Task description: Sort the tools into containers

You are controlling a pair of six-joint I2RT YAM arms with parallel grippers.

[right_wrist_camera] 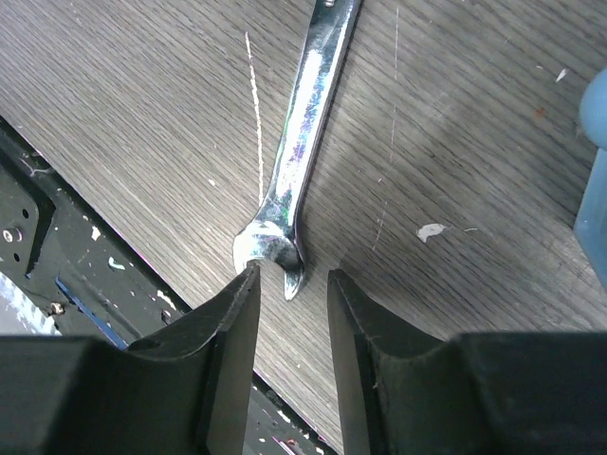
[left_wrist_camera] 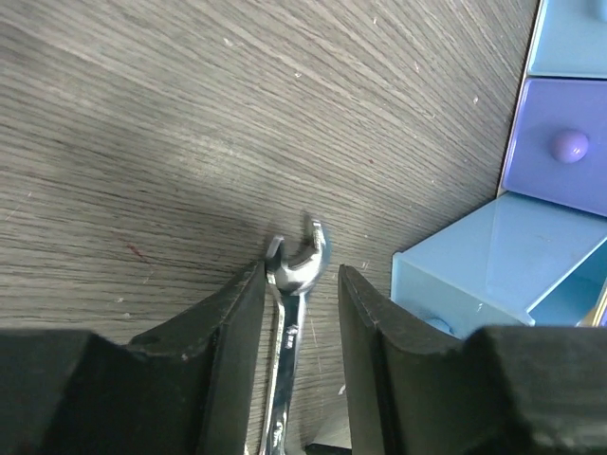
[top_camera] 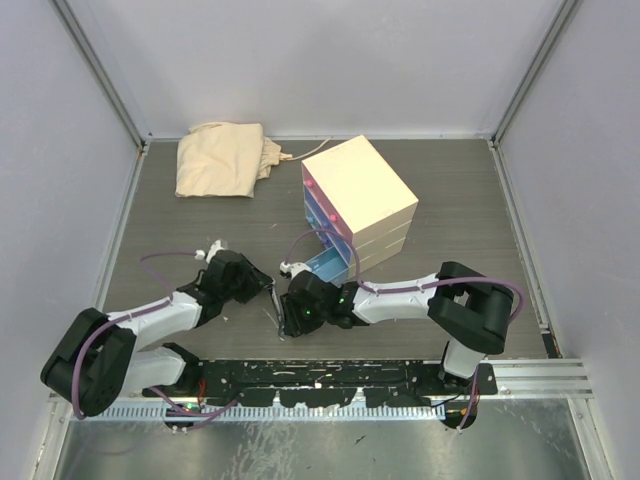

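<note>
A silver wrench lies on the wooden floor between my two grippers, also seen in the right wrist view (right_wrist_camera: 308, 114). My left gripper is part open at its upper open end, which shows between and just beyond the fingertips. My right gripper is at the other open end, with the wrench's tip at its fingertips; whether it grips it I cannot tell. A pale blue drawer (top_camera: 328, 263) is pulled out from the drawer box (top_camera: 360, 185), just beyond my right gripper.
A folded beige cloth (top_camera: 215, 160) lies at the back left. The floor at the far right is clear. The black rail (top_camera: 320, 375) runs along the front edge.
</note>
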